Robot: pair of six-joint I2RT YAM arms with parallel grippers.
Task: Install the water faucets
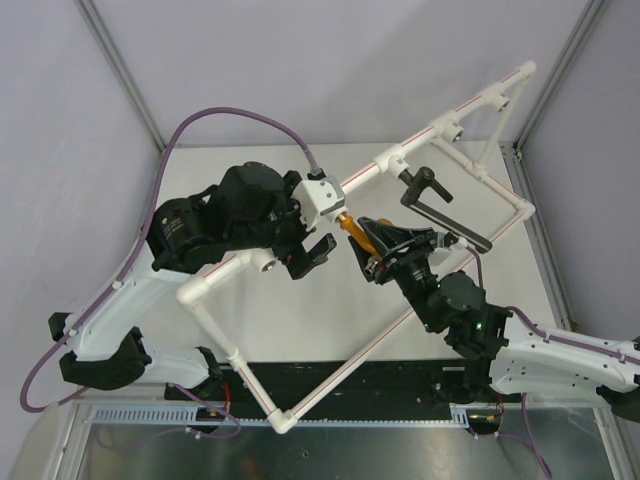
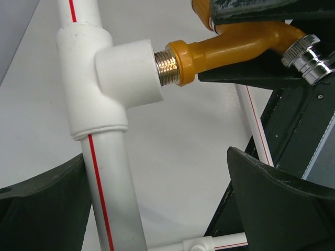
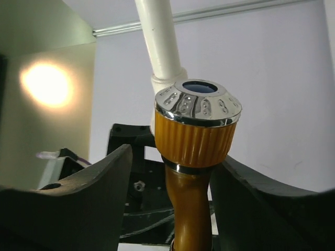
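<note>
An orange faucet (image 1: 356, 232) with a threaded metal end (image 2: 167, 68) sits in a white tee fitting (image 2: 129, 73) on the pipe frame. Its ribbed knob (image 3: 193, 138) faces up in the right wrist view. My right gripper (image 1: 385, 245) is around the faucet, fingers part open on either side of it. My left gripper (image 1: 318, 235) stands open over the pipe beside the tee; the pipe runs between its fingers in the left wrist view, with a wide gap on the right.
The white pipe frame (image 1: 355, 365) spans the board. A dark bar-shaped fitting (image 1: 450, 225) is attached farther right along the upper pipe. The board's middle (image 1: 300, 330) is bare.
</note>
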